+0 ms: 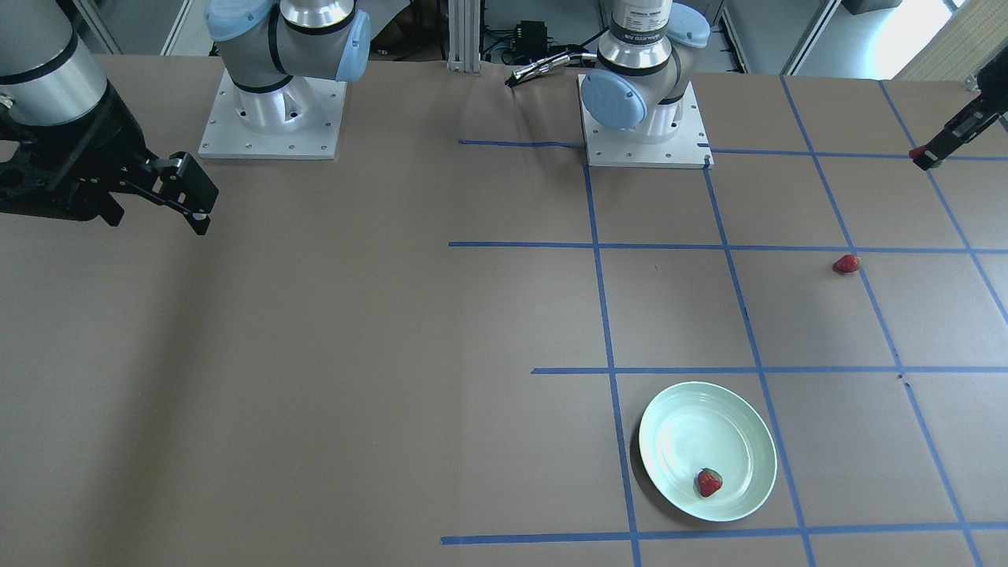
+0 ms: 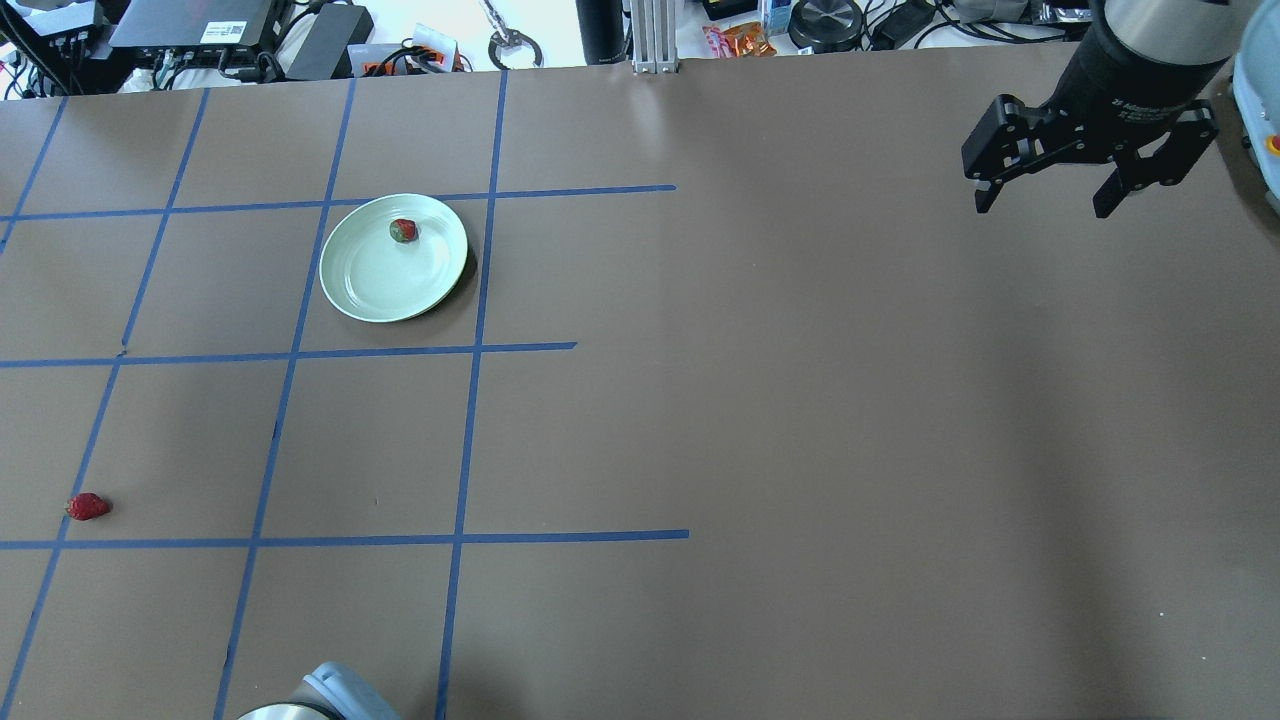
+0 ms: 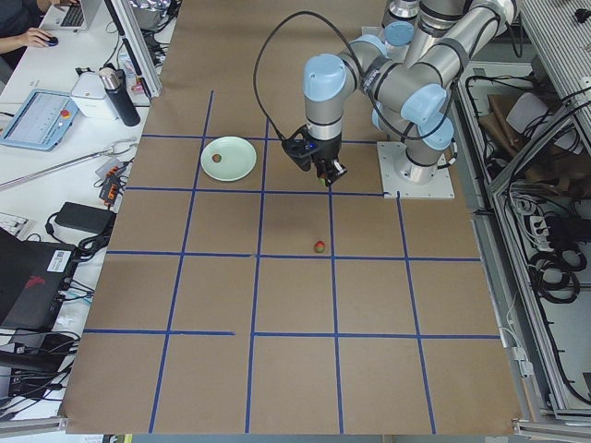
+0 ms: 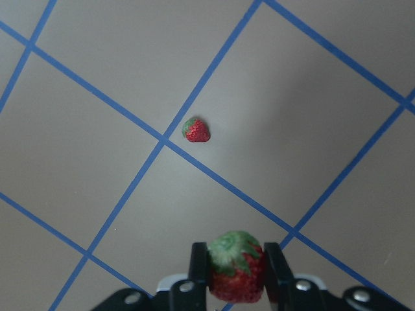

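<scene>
My gripper is shut on a strawberry point(image 4: 238, 278) with a green leafy top, held above the table; in the front view it shows at the upper right edge point(image 1: 931, 151). A second strawberry point(image 4: 196, 131) lies alone on the taped grid, also seen in the front view point(image 1: 846, 264) and top view point(image 2: 88, 506). A pale green plate point(image 1: 680, 435) rests on the table with a strawberry point(image 1: 709, 482) on it; the top view shows the plate point(image 2: 372, 276) as well.
Another arm's black end effector point(image 1: 142, 189) hangs at the left of the front view, and white robot bases point(image 1: 605, 151) stand at the table's back edge. The brown table point(image 2: 840, 420) is largely bare apart from blue tape lines.
</scene>
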